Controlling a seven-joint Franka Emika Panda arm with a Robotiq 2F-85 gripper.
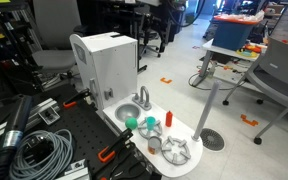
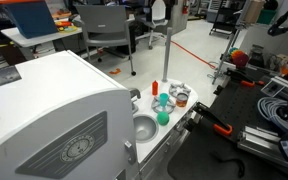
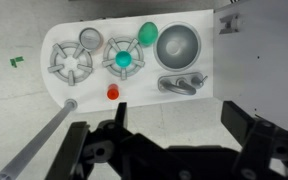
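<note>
A toy kitchen counter [image 3: 114, 98] lies below my gripper, whose two black fingers stand wide apart with nothing between them in the wrist view. On the counter are a green rounded piece [image 3: 147, 33] beside the sink [image 3: 178, 46], a teal cup [image 3: 123, 59] on one burner, a small red piece [image 3: 112, 92] off the burners, and a metal can [image 3: 90, 38] by the other burner [image 3: 71, 62]. The faucet [image 3: 183, 84] stands beside the sink. In exterior view 1 a dark part of the arm shows at the top edge, well above the counter.
A tall white cabinet [image 1: 109, 60] rises at the sink end of the counter. An upright grey pole [image 1: 206, 110] stands at the burner end. Clamps [image 1: 114, 148] and a coil of cable [image 1: 44, 155] lie on the black table. Above the counter the space is clear.
</note>
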